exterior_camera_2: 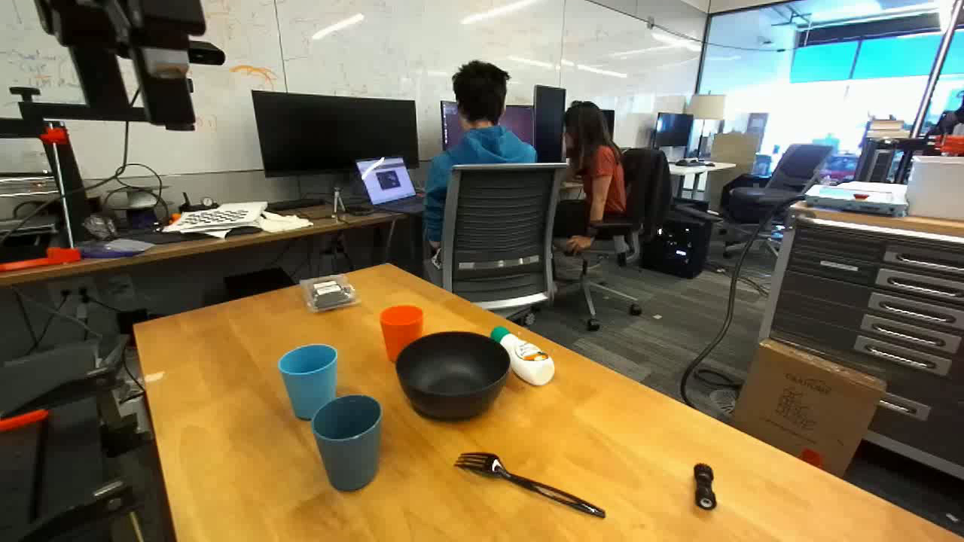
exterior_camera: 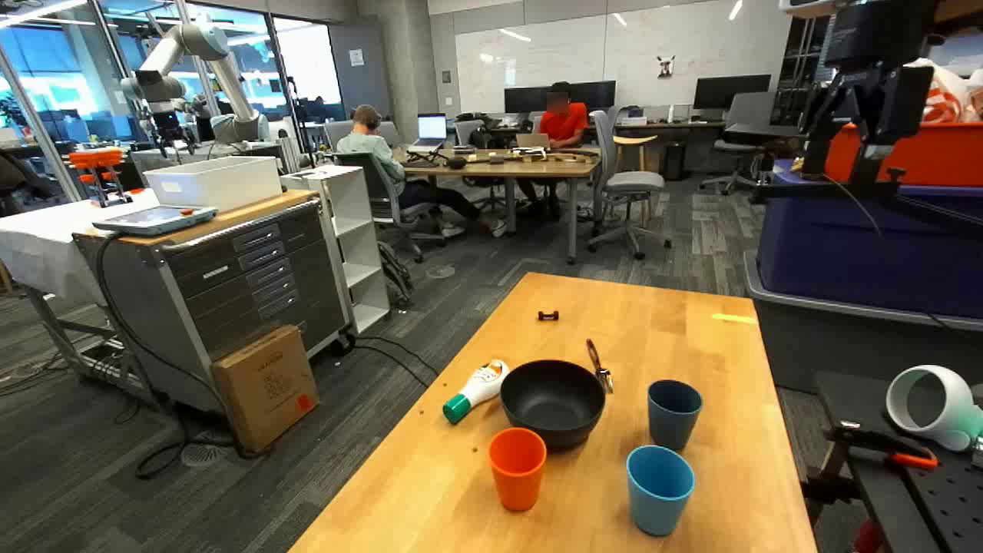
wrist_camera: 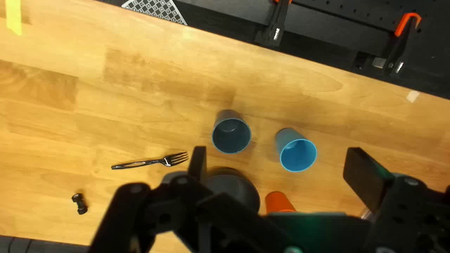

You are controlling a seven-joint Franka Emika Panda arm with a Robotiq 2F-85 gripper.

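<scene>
High above the table, my gripper is open with nothing between its spread fingers. A dark blue-grey cup [wrist_camera: 231, 135] and a light blue cup [wrist_camera: 297, 154] stand upright near each other. Beside them are an orange cup [exterior_camera: 517, 468] and a black bowl [exterior_camera: 553, 402]; in the wrist view the gripper body covers parts of both. A white bottle with a green cap [exterior_camera_2: 525, 356] lies against or close to the bowl. The black fork [exterior_camera_2: 529, 484] rests flat on the wood. Farther off lies a small black dumbbell-shaped piece [wrist_camera: 79, 203].
At one end of the table [exterior_camera_2: 578, 411] sits a clear plastic package [exterior_camera_2: 329, 293]. Clamps with orange handles [wrist_camera: 405, 31] are on the dark bench along one long edge. Bare wood surrounds the fork and the small black piece.
</scene>
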